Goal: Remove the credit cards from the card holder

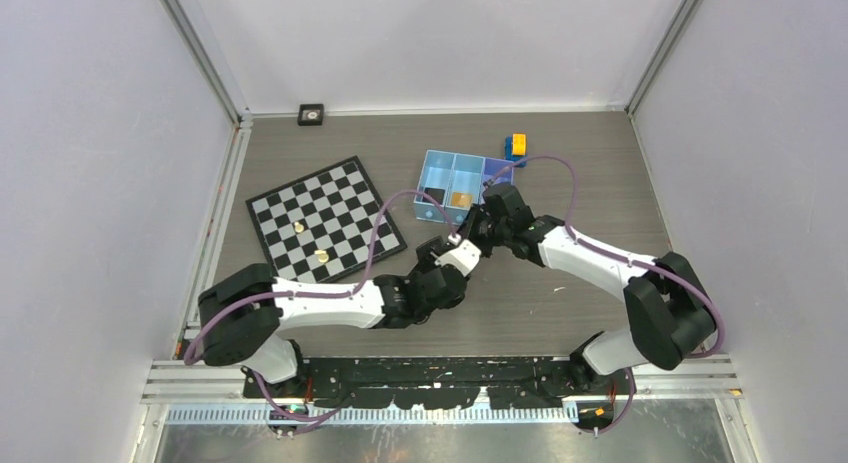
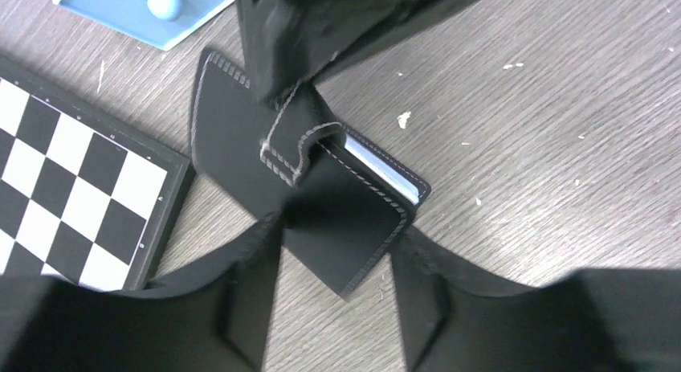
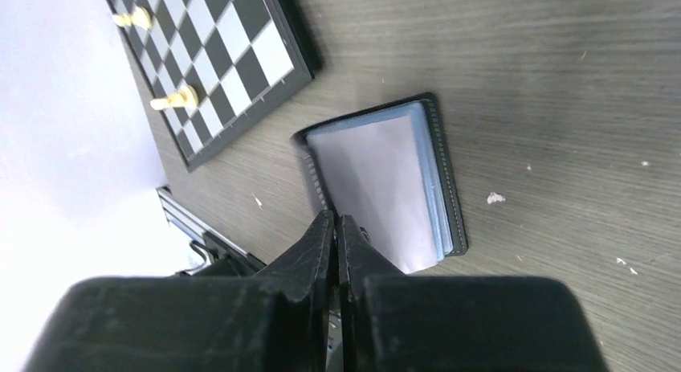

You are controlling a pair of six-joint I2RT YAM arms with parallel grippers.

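Observation:
A black stitched card holder with a pale card stack along one side lies between my grippers; in the right wrist view the pale top card (image 3: 377, 179) shows inside it. My right gripper is shut at the holder's edge and, in the left wrist view, sits at its strap; whether anything thin is between the fingers is unclear. My left gripper is part open, its blurred fingers at the holder's near end. In the top view both grippers largely hide the holder.
A chessboard (image 1: 300, 208) with two pale pieces lies to the left. A blue compartment box (image 1: 438, 168) stands behind the grippers, a yellow-blue object (image 1: 519, 144) beyond it, a small black square item (image 1: 311, 114) at the back left. The right of the table is fairly clear.

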